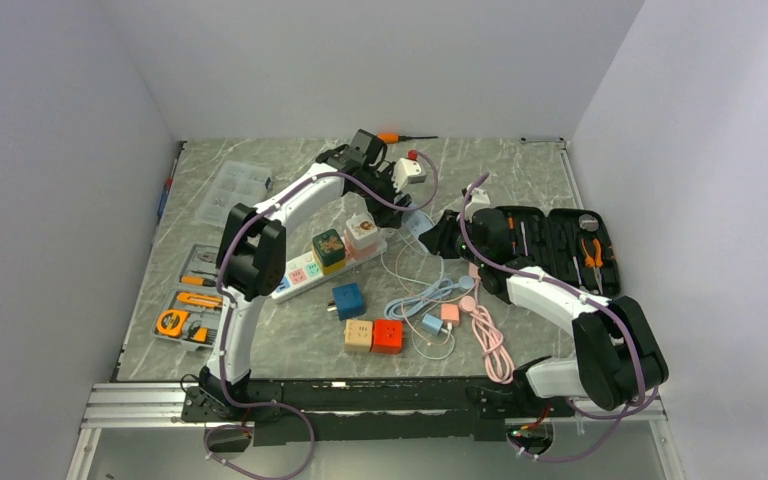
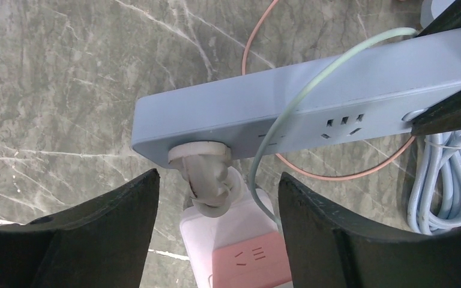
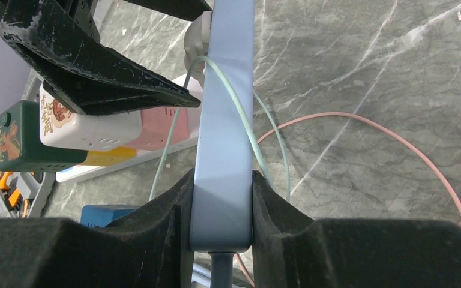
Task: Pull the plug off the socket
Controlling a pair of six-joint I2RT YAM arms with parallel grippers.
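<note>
A light blue power strip is held up in the right gripper, which is shut on its end in the right wrist view. A translucent grey plug (image 2: 207,180) sits in the strip's near end in the left wrist view. My left gripper stands open around that plug, one finger on each side. In the top view both grippers meet over the middle back of the table, the left (image 1: 395,210) and the right (image 1: 445,235). A pale green cable arches over the strip.
A white power strip (image 1: 295,275) with stacked adapters lies left of centre. Loose adapters (image 1: 387,336), coiled cables (image 1: 492,350), an open tool case (image 1: 585,260) and plastic organisers (image 1: 230,190) surround the work area.
</note>
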